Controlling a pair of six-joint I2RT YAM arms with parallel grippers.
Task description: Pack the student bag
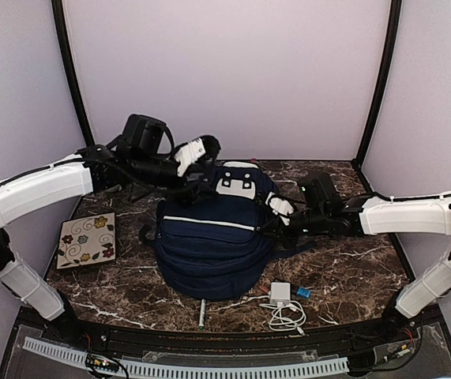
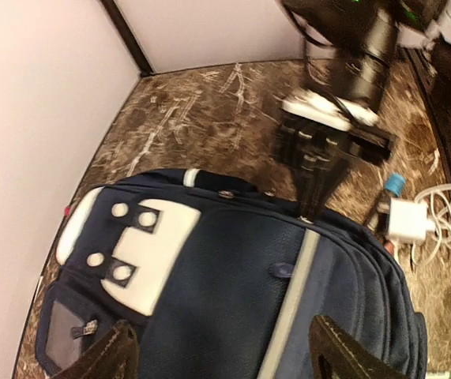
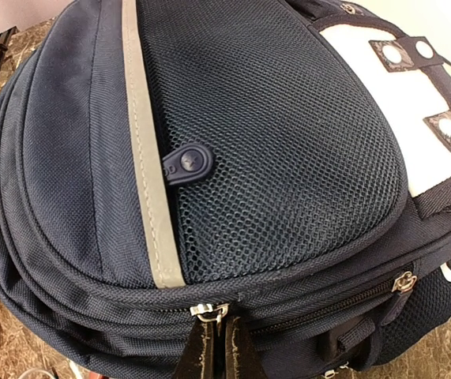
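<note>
The navy backpack [image 1: 209, 249] lies on the marble table, its front pocket facing up and its white buckle panel [image 3: 387, 103] toward the back. At the pocket's right-hand edge, my right gripper is shut on the dark pull hanging from the metal zipper slider [image 3: 209, 310]; the fingers hide most of that pull. The zipper there looks closed. Raised above the backpack's left side, my left gripper stands open, its fingertips wide apart with only the bag's fabric visible below. The right arm also shows in the left wrist view, beyond the bag.
A white charger [image 1: 280, 294] with a coiled cable, a blue-capped item [image 1: 303, 292] and a marker [image 1: 202, 313] lie near the front edge. On the left is a flower-patterned board [image 1: 88, 240]. The right side of the table is mostly bare.
</note>
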